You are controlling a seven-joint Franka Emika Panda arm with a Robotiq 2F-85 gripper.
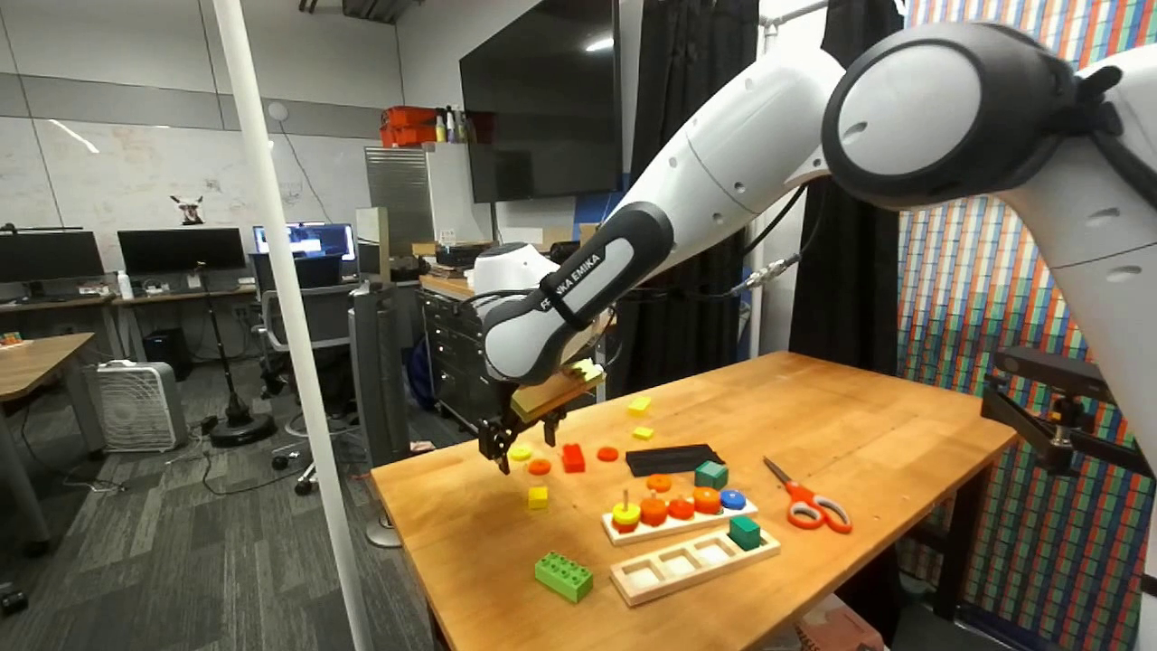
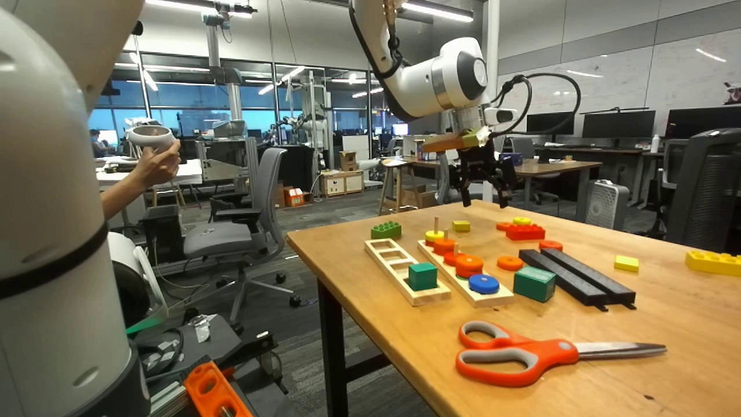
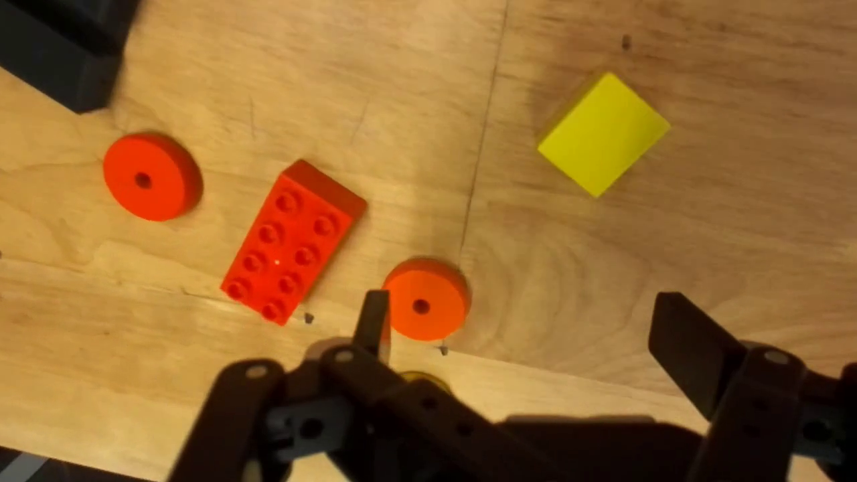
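My gripper hangs over the far left part of the table, its fingers wide apart and nothing between them. In the wrist view an orange disc [image 3: 427, 309] lies by the left finger, which covers a bit of its edge. A yellow disc [image 3: 426, 379] is mostly hidden behind the gripper's body. Left of these rest a red studded brick [image 3: 293, 241] and a red-orange disc [image 3: 152, 177]. Ahead, toward the upper right of that view, is a yellow block [image 3: 606, 135]. In exterior view 1 the gripper [image 1: 523, 445] is just above the yellow disc [image 1: 521, 452].
A peg board [image 2: 494, 299] with coloured discs stands beside a wooden tray [image 2: 432, 295] holding a green cube [image 2: 422, 275]. Black bars [image 1: 672, 459], a green brick [image 1: 563, 576] and orange scissors [image 1: 804, 506] also occupy the table. Bare wood surrounds the yellow block.
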